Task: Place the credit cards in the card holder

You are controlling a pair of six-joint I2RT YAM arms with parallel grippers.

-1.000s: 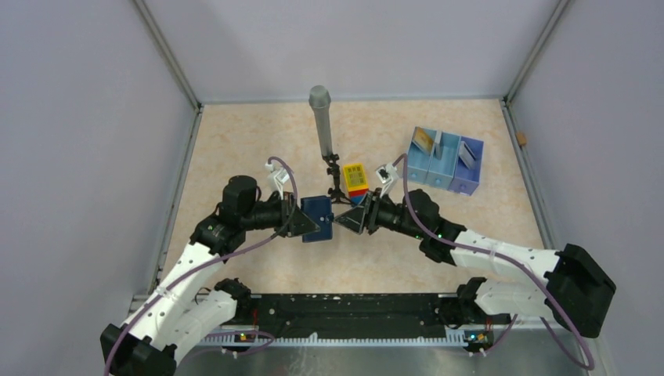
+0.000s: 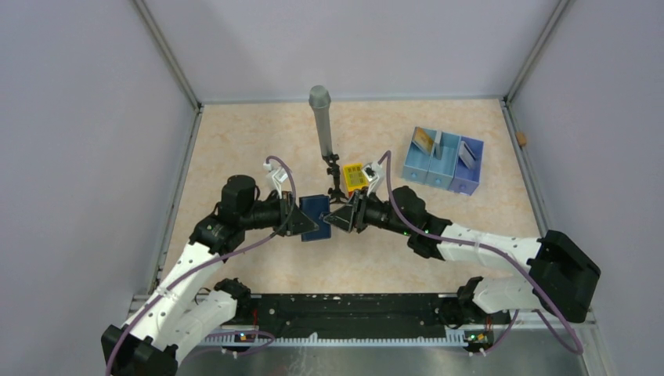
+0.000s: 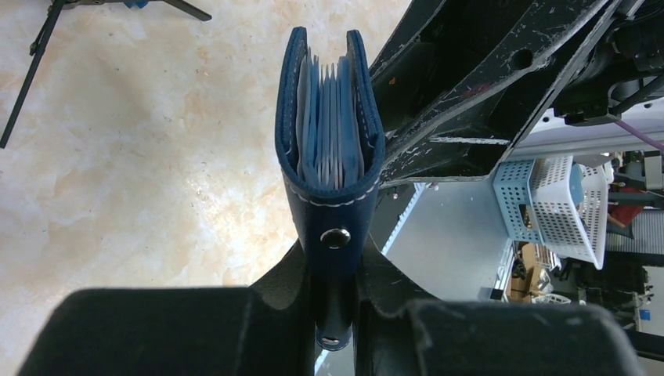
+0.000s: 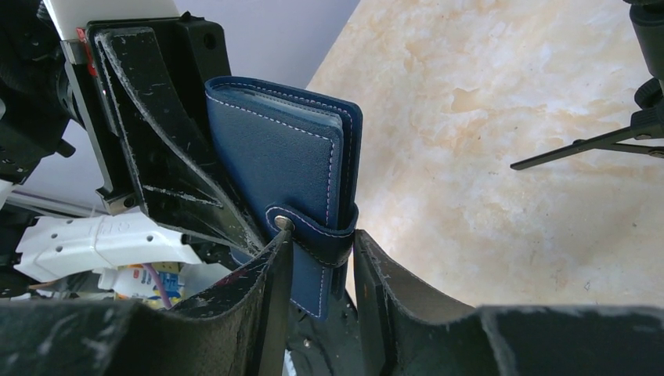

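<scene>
The dark blue card holder (image 2: 315, 218) is held up between my two grippers, above the table. On its left side my left gripper (image 2: 304, 220) is shut on it. In the left wrist view the card holder (image 3: 333, 168) shows its layered sleeves and white stitching; whether cards sit in them I cannot tell. A strap with a metal snap (image 4: 283, 224) wraps round the holder's edge in the right wrist view. My right gripper is closed on that strapped edge, one finger on either side.
A blue and purple box (image 2: 443, 160) with several flat items in its compartments stands at the back right. Just behind the right gripper are a yellow block (image 2: 355, 176) and a grey microphone-like stand (image 2: 322, 121). The table's left rear is clear.
My right gripper has moved left to the card holder's right edge. The holder and the left arm have barely moved.
</scene>
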